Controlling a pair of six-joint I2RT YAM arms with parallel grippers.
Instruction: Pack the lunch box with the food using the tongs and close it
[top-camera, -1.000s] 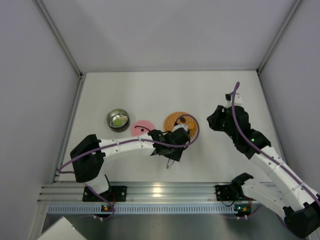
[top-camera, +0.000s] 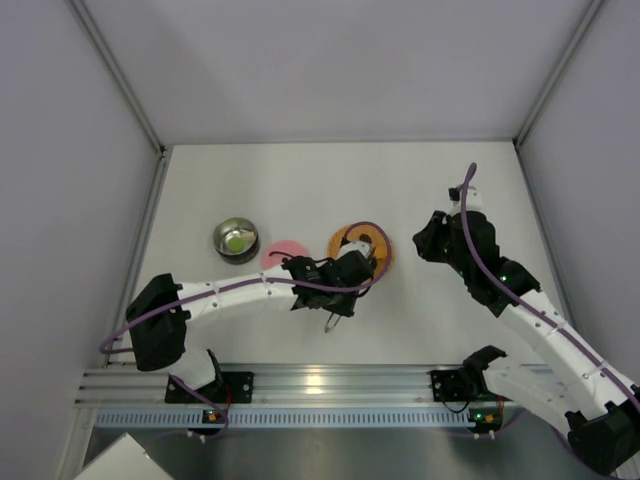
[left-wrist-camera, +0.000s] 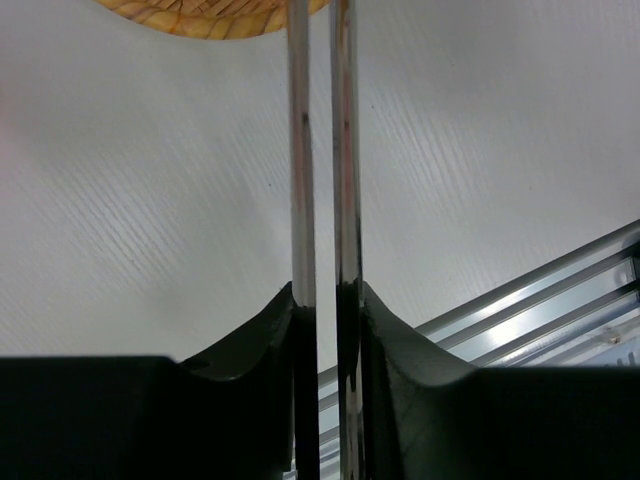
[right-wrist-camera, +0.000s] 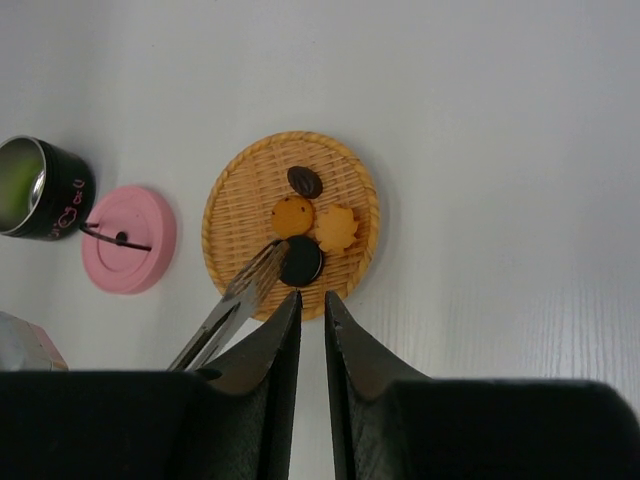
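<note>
In the left wrist view, my left gripper is shut on metal tongs (left-wrist-camera: 347, 190), their two arms slightly apart. In the right wrist view, the tongs' ends reach over the left edge of a black round food piece (right-wrist-camera: 302, 262); whether they grip it cannot be told. That piece lies on a round woven tray (right-wrist-camera: 229, 220), along with a dark oval piece (right-wrist-camera: 305, 181), an orange disc (right-wrist-camera: 292, 216) and a flower-shaped yellow piece (right-wrist-camera: 337, 229). The lunch box (top-camera: 220, 245), a dark metal pot, holds something green (top-camera: 237, 242). My right gripper is slightly open and empty, right of the tray.
A pink lid (top-camera: 284, 249) with a dark handle lies between pot and tray. Bare white table (top-camera: 430, 180) stretches behind and right of the tray. Metal rails (top-camera: 320, 378) line the front edge, and grey walls enclose the sides and back.
My left arm and the tongs have shifted a little to the left. The right arm has barely moved, and the pot, lid and tray stay where they were.
</note>
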